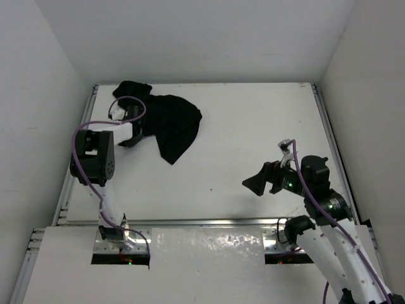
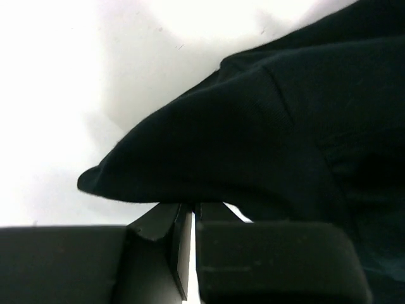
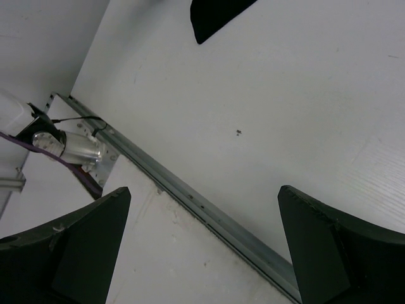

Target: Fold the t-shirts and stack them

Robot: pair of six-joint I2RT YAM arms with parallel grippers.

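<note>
A black T-shirt (image 1: pixel 174 123) lies crumpled at the back left of the white table, with a bunched part toward the rear corner. My left gripper (image 1: pixel 131 130) is at its left side; in the left wrist view the left gripper is shut, with the black cloth (image 2: pixel 253 139) running right up to its fingertips, apparently pinched there. My right gripper (image 1: pixel 262 180) stands open over the right front of the table, empty; in the right wrist view a corner of the shirt (image 3: pixel 215 16) shows at the top.
The white table (image 1: pixel 240 139) is bare across the middle and right. Metal rails (image 1: pixel 209 221) run along the front edge and sides, with walls behind and at both sides.
</note>
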